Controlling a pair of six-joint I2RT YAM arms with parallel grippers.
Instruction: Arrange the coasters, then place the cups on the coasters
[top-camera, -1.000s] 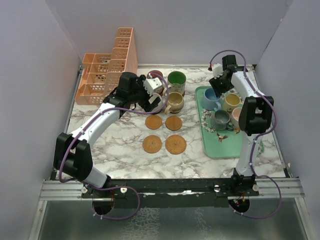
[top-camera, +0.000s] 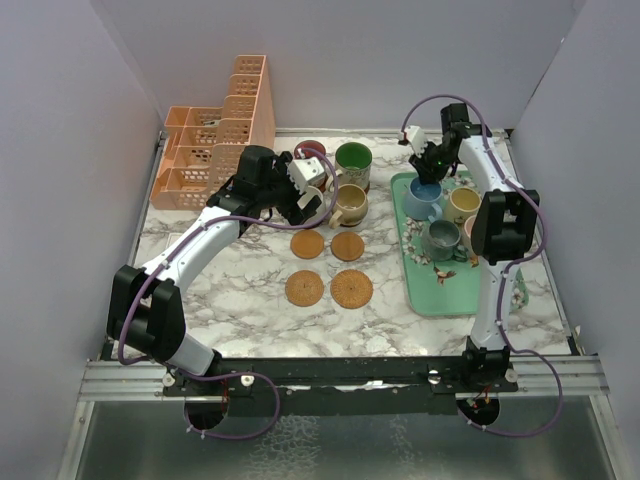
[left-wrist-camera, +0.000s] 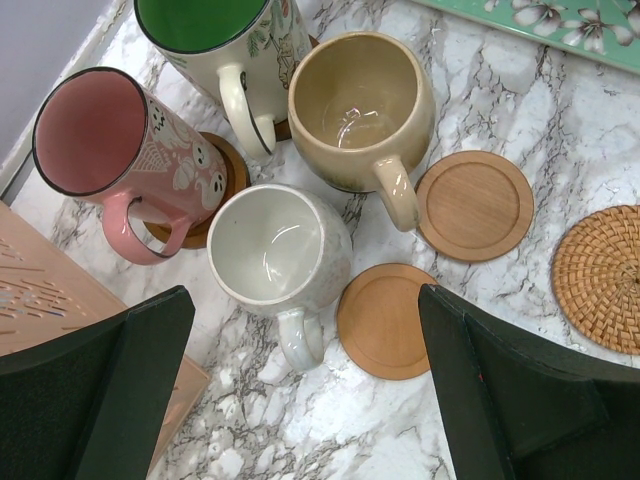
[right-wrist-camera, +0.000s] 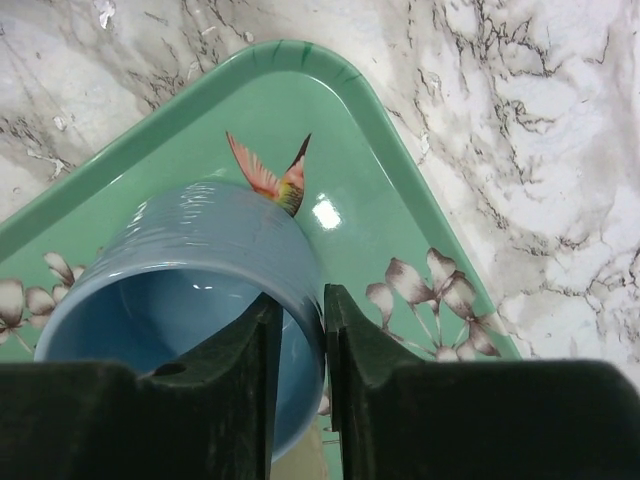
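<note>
A blue cup (top-camera: 421, 200) stands at the back left of the green tray (top-camera: 445, 297), and in the right wrist view the blue cup (right-wrist-camera: 205, 240) fills the lower left. My right gripper straddles its rim, one finger inside and the other just outside, with a narrow gap still showing beside the cup wall. At the back left, my left gripper is open above a white cup (left-wrist-camera: 270, 250), apart from it. Bare wooden coasters (left-wrist-camera: 476, 205) and woven coasters (top-camera: 351, 288) lie on the marble table.
Yellow (top-camera: 462, 204), grey (top-camera: 441, 240) and pink cups share the tray. Pink (left-wrist-camera: 125, 150), green-lined (left-wrist-camera: 235, 55) and tan (left-wrist-camera: 360, 110) cups crowd near the left gripper. An orange rack (top-camera: 195, 145) stands at the back left. The front middle of the table is clear.
My right gripper has shifted slightly left and down to the blue cup's rim, and its fingers have drawn closer together. The left arm and the cups stay put.
</note>
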